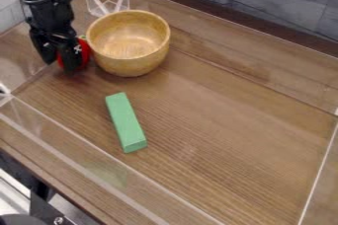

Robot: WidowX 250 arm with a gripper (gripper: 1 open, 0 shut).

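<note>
The black gripper (59, 51) is at the upper left, over a red object (82, 53) that sits beside a tan bowl (129, 41) and is partly hidden by the gripper. Whether the fingers are open or shut on the red object is not clear.
A green block (126, 120) lies on the wooden table (238, 120) at lower middle. The right side of the table is clear. A white wire-like item (113, 0) is behind the bowl.
</note>
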